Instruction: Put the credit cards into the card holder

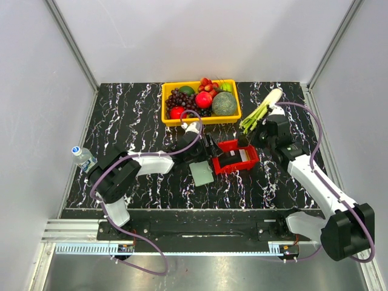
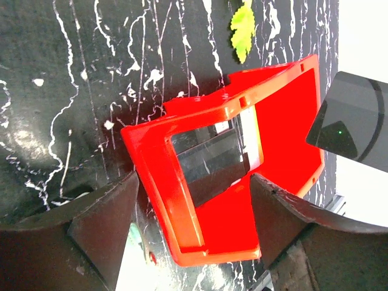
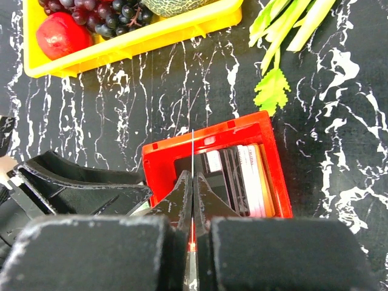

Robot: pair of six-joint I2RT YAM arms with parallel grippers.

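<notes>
The red card holder [image 1: 236, 156] lies right of the table's middle. Several cards are inside it, a black one [image 2: 213, 163] among them, with white and orange edges [image 3: 267, 182] at the right end. My left gripper is open at the holder's left end; its fingers stand apart on either side of the end wall, which shows between them. Above the holder, a dark card [image 2: 347, 118] is pinched in my shut right gripper. From the right wrist that card shows edge-on as a thin upright line.
A flat pale piece [image 1: 201, 173] rests left of the holder. Behind stand a yellow fruit basket [image 1: 200, 120] and a leafy stalked vegetable [image 1: 260, 113]. A bottle [image 1: 83, 159] is at the far left. The table in front of the holder is bare.
</notes>
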